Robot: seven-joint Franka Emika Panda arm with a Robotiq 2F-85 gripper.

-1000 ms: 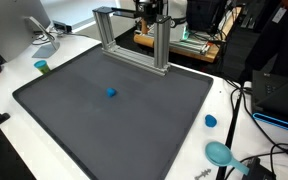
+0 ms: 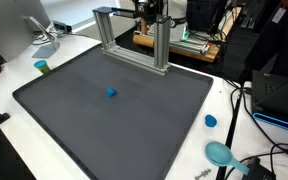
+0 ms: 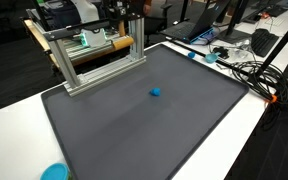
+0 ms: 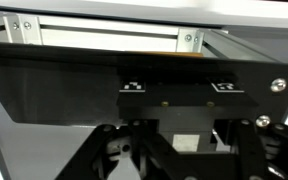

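In the wrist view a black panel (image 4: 54, 80) crosses the frame, with screws at its right end. My gripper is up against it, shut on a dark piece at the panel's middle. How far the fingers reach around that piece is hidden. A light square patch (image 4: 186, 142) shows between the dark gripper parts. From outside, the metal frame (image 2: 134, 55) stands at the far edge of the grey board, and the dark top section (image 3: 84, 27) rests on it. The fingertips cannot be made out in either exterior view.
A small blue piece (image 2: 111, 92) lies on the grey board (image 2: 114, 125), otherwise largely clear. To the right are a blue disc (image 2: 211, 121) and a teal bowl-like item (image 2: 222, 155). A green cup (image 2: 42, 67) stands at the left. Cables (image 3: 269, 80) run along the far right.
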